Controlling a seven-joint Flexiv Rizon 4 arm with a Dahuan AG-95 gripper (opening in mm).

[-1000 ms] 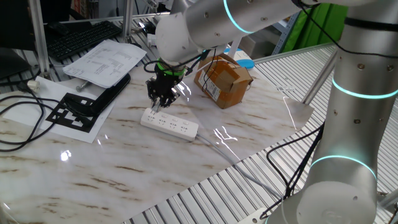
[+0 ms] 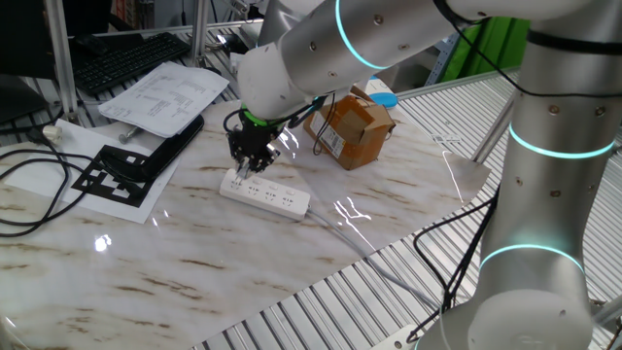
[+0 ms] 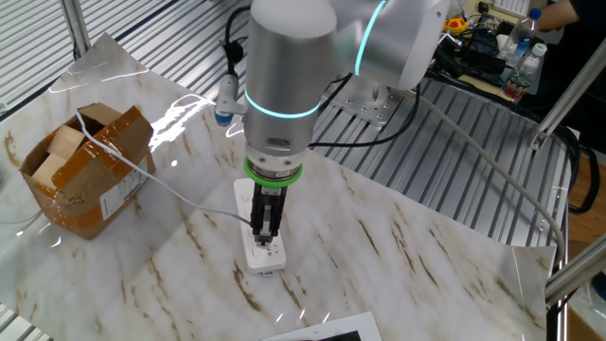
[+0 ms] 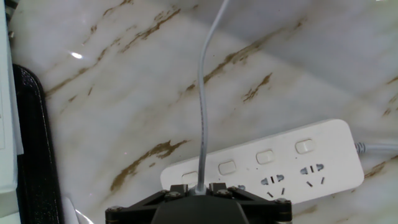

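Note:
A white power strip (image 4: 264,162) with several switches and sockets lies on the marbled tabletop, its own cord leaving one end. In the wrist view a thin grey cable (image 4: 203,106) runs down between the fingertips of my gripper. The fingers look shut on that cable's end; a plug there is mostly hidden by the fingers. Seen from outside, the gripper (image 3: 264,237) points down over the strip's end (image 2: 233,185) farthest from its cord. Whether plug prongs sit in a socket cannot be made out.
An open cardboard box (image 2: 355,131) stands behind the strip, near the thin cable. A printed marker sheet (image 2: 117,180), a black tray-like object and papers (image 2: 165,97) lie off to one side. The tabletop in front of the strip is clear.
The arm and gripper body have shifted slightly left and down in exterior view 1, with the fingertips staying over the same end of the strip. The strip has not visibly moved.

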